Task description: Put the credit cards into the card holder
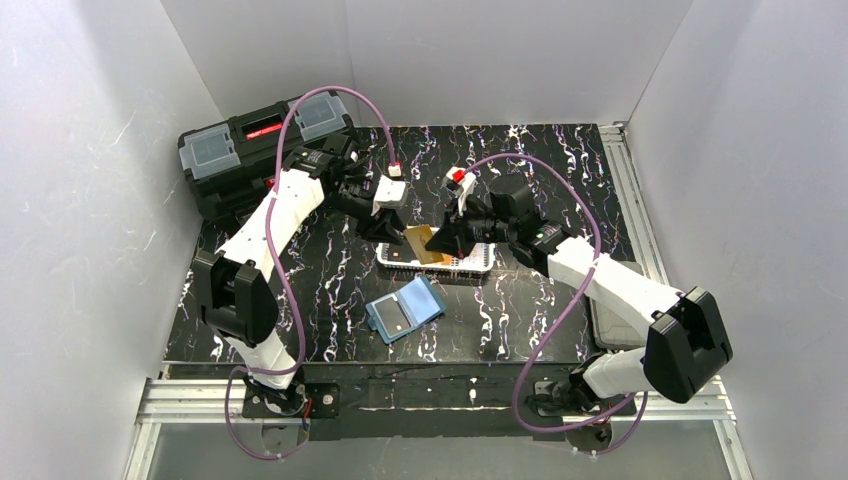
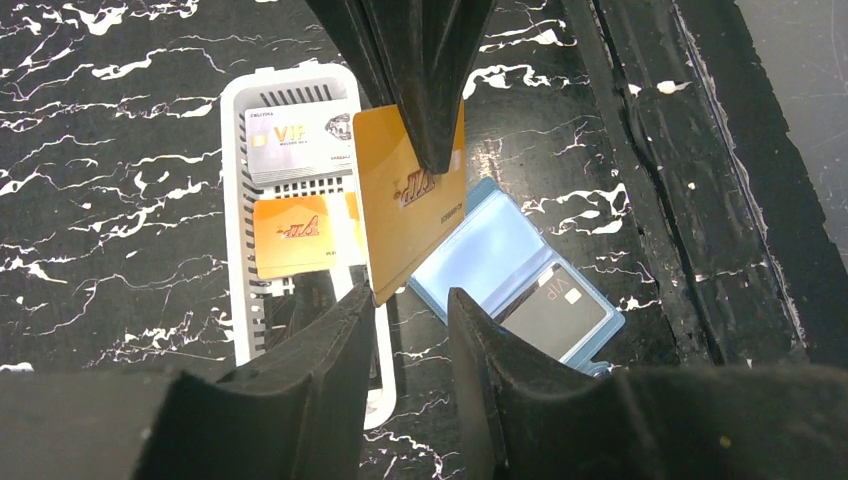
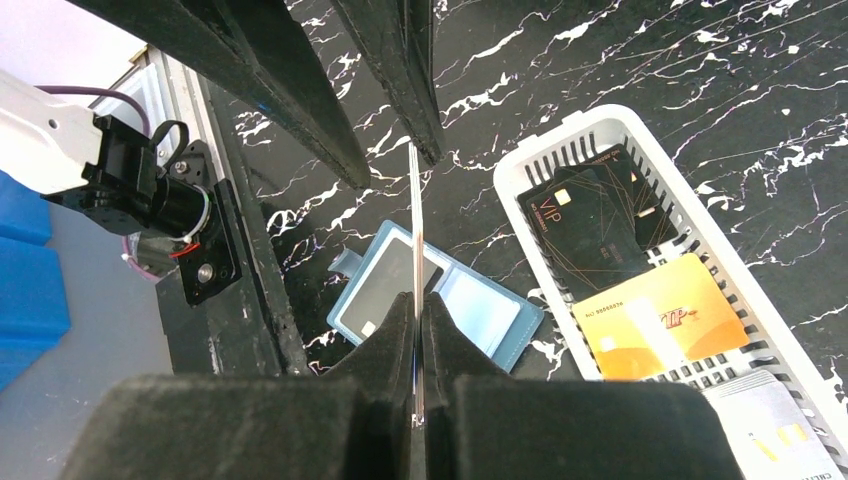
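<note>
A gold card (image 2: 408,195) hangs above the white basket, with my right gripper shut on it. In the right wrist view the card shows edge-on, rising from the fingertips. My left gripper faces the card's free side with its fingers apart; one finger (image 3: 428,145) is close to the card's edge, and I cannot tell whether they touch. On the table in front lies the blue card holder (image 1: 405,309), spread open, with a grey card marked VIP (image 2: 555,310) showing in one half and a pale, bare-looking other half.
The white basket (image 3: 745,290) holds several cards: black ones (image 3: 585,225), a gold one (image 3: 660,318) and silver ones (image 2: 300,140). A black toolbox (image 1: 265,150) stands at the back left. Dark table surface is clear around the holder.
</note>
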